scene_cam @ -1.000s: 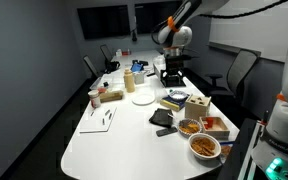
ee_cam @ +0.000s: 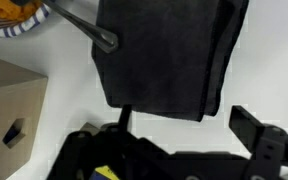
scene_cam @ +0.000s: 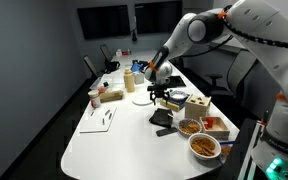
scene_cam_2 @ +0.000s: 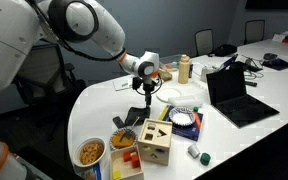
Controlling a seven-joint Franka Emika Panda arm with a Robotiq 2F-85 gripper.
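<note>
A black folded cloth (scene_cam: 161,117) lies flat on the white table, seen also as a dark patch (scene_cam_2: 137,115) in exterior view 2. In the wrist view the cloth (ee_cam: 159,60) fills the middle, with a fold along its right side. Above the table, just beyond the cloth in exterior view 1, hangs my gripper (scene_cam: 159,97). Its two black fingers stand wide apart in the wrist view, so the gripper is open and empty. A dark handle (ee_cam: 89,27) reaches over the cloth's upper left corner.
Close to the cloth are a patterned bowl (scene_cam: 190,127), a wooden shape-sorter box (scene_cam_2: 156,143) and a wooden tray (scene_cam: 216,128). A white plate (scene_cam: 142,99) and a tan bottle (scene_cam_2: 184,70) stand farther back. Free table (scene_cam: 104,150) lies to the left in exterior view 1.
The arm has reached in from the back right of exterior view 1. My gripper has come left and down, closer to the cloth. The objects on the table have not moved.
</note>
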